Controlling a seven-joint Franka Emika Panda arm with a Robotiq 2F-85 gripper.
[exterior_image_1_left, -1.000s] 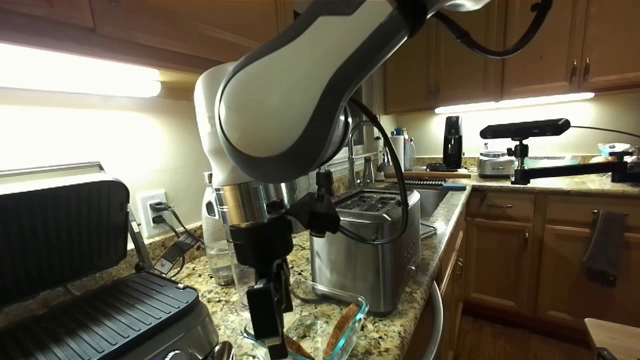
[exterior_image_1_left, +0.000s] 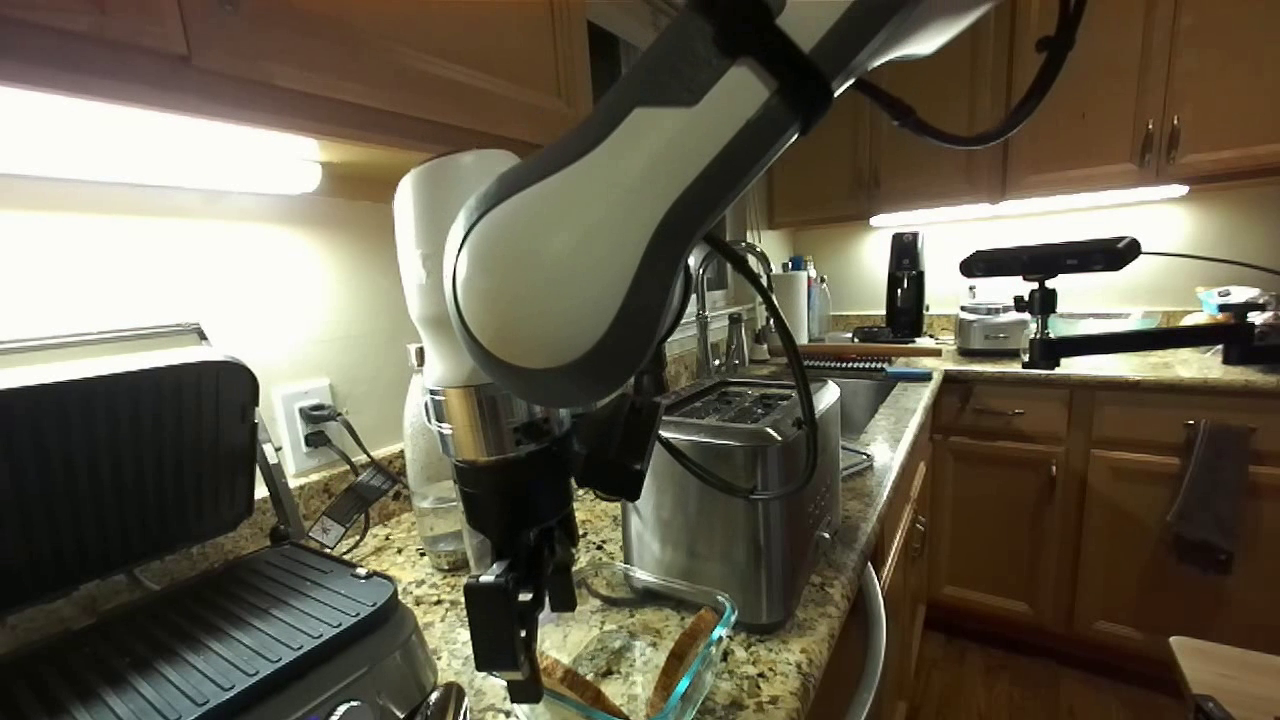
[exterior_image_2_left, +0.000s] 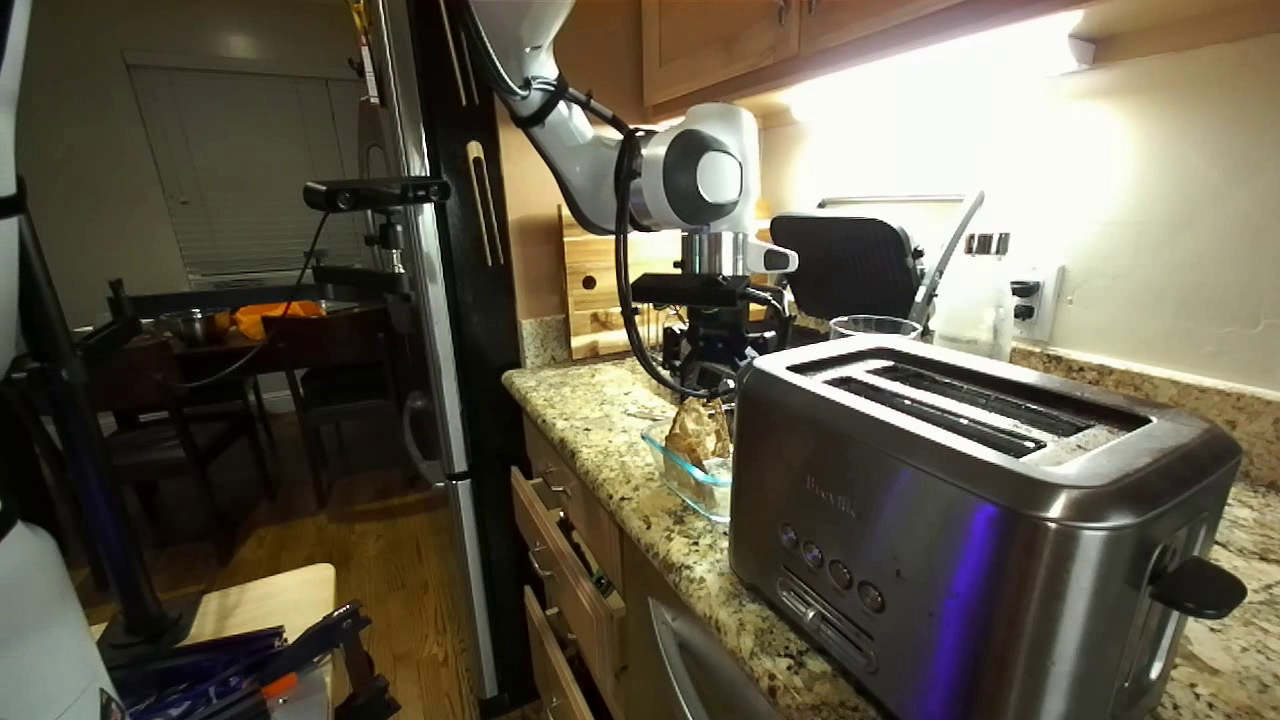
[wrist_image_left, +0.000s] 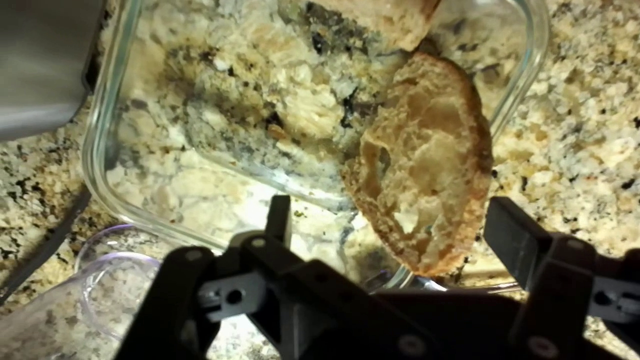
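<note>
A glass dish (wrist_image_left: 99, 150) stands on the granite counter and holds two slices of bread. One bread slice (wrist_image_left: 429, 162) leans at the dish's edge, its cut face toward the wrist camera; only part of the other bread slice (wrist_image_left: 390, 18) enters the top of that view. My gripper is open, its black fingers apart, with the near end of the leaning slice lying between them in the picture. Whether either finger touches the bread I cannot tell. In exterior view 1 the gripper (exterior_image_1_left: 516, 684) hangs over the dish's near wall-side corner.
A steel toaster (exterior_image_1_left: 732, 504) stands close behind the dish. An open contact grill (exterior_image_1_left: 228, 624) is at the left. Near the wall are a clear bottle (exterior_image_1_left: 434, 504) and a clear cup (wrist_image_left: 114, 294). A cable (wrist_image_left: 51, 246) lies on the counter.
Over the last second my gripper has shifted left in exterior view 1, toward the grill and wall, and sits slightly higher in the picture. The dish and bread look unmoved.
</note>
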